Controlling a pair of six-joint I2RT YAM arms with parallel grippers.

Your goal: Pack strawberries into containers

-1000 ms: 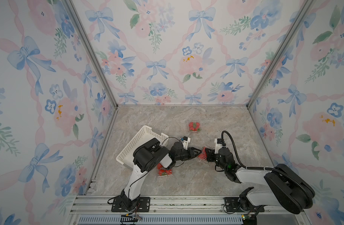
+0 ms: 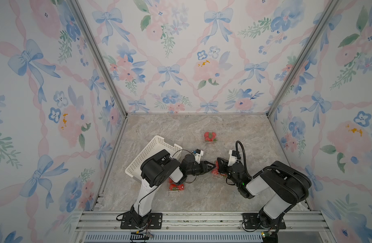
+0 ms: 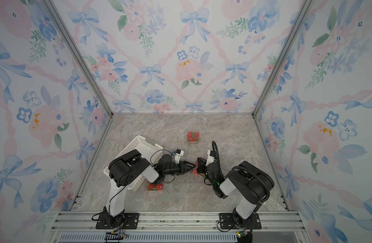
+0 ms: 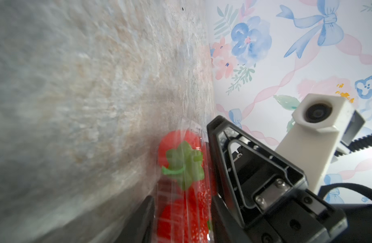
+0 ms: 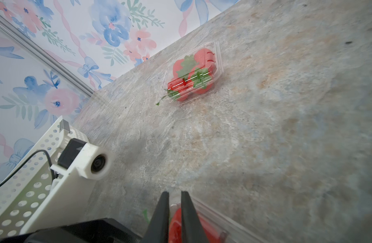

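Between my two grippers, low over the tabletop, is a clear container of strawberries [image 4: 185, 166], partly hidden by both hands in the top views. My right gripper is shut on this container at its clear edge. My left gripper stands open, its fingers on either side of the near part of the container. A second filled container [image 2: 210, 136] lies alone toward the back. Another one [image 3: 155, 187] is in front, partly beneath my left arm.
The white perforated basket [image 2: 133, 166] stands on the left, partly covered by my left arm. Bare tabletop [image 2: 250, 133] lies at the back right, and the front middle is clear too.
The right arm has swung inward, its elbow moving left and back, and its gripper has shifted slightly left and turned with the container. My left arm has drifted slightly left.
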